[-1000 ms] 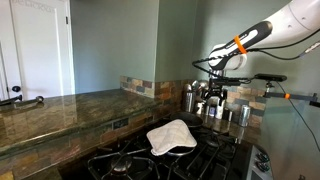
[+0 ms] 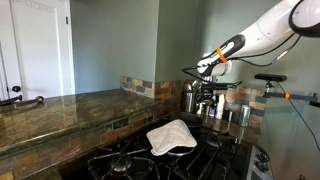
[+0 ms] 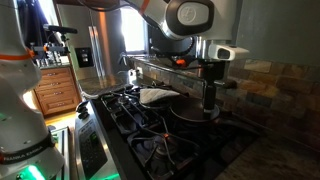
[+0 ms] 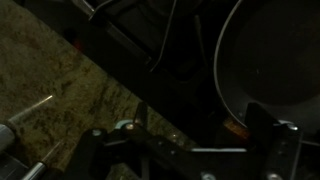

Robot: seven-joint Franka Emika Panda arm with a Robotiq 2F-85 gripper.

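Observation:
In exterior view 1 my gripper hangs at the far right end of the stove, near the bottles. Exterior view 2 has the gripper pointing down over a dark round pan. From the wrist view, the gripper stands open with its fingers apart, and nothing shows between them. The large dark pan fills the right side there. A pale cloth lies crumpled on the stove, well away from the gripper; the same cloth appears left of the pan in exterior view 2.
Black burner grates cover the stove. Several bottles stand by the tiled wall. The granite counter is mostly clear. Shiny metal items lie at the wrist view's lower left, too dark to name.
In exterior view 1 the arm has shifted left and slightly down, carrying the gripper a little leftward. The cloth has stayed in place.

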